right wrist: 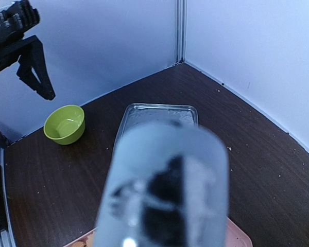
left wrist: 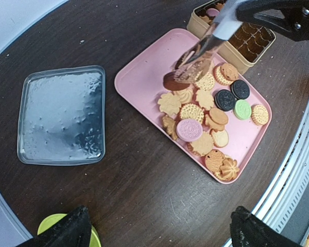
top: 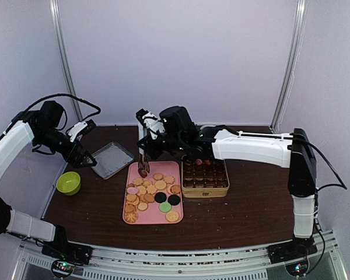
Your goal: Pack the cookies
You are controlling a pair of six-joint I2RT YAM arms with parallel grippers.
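Observation:
My right gripper (top: 146, 137) is shut on a pair of tongs (left wrist: 219, 28), whose brownish head hangs over the upper left of the pink tray (top: 153, 219) of assorted cookies (left wrist: 192, 113); whether the head touches a cookie is unclear. The tongs' pale handle (right wrist: 162, 185) fills much of the right wrist view. The cookie box (top: 204, 191) with small compartments, a few cookies in it, stands right of the tray, partly behind the right arm. My left gripper (top: 81, 157) stands open at the left with nothing between its fingers.
A clear tray (left wrist: 62, 116) lies left of the pink tray, and a green bowl (right wrist: 64, 126) stands at the left edge, below my left gripper. The table is bare at the right and along the front.

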